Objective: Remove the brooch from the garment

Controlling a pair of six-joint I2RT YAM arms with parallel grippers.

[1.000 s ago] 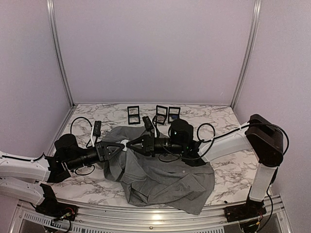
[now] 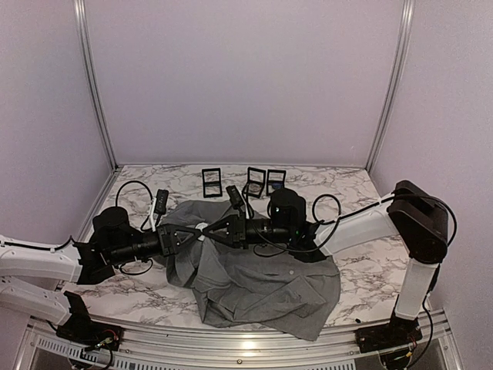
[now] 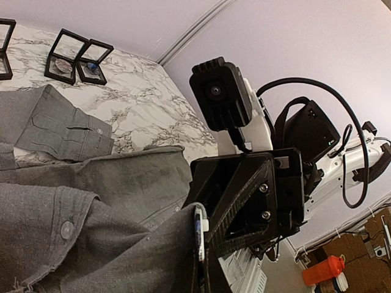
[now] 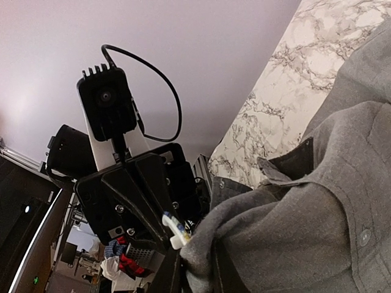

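The grey garment (image 2: 262, 297) lies crumpled on the marbled table, with a fold raised between my two grippers. At the edge of this fold the brooch shows nearly edge-on, white with some blue; it also shows in the right wrist view as a small pale piece (image 4: 177, 230). My left gripper is shut right below the brooch, and whether it pinches brooch or cloth is hidden. Facing it closely, my right gripper has its fingers apart, with a bulge of cloth between them. The brooch's pin cannot be seen.
Three black frame-like cases stand open at the back: a left one (image 2: 212, 183), a middle one (image 2: 254, 182) and a right one (image 2: 276, 182). Bare table (image 2: 339, 193) lies right of the garment. The two arms nearly touch at the tips.
My left gripper has shifted slightly right, toward the right gripper, and the white piece between them has moved a little with it. The right arm has hardly moved.
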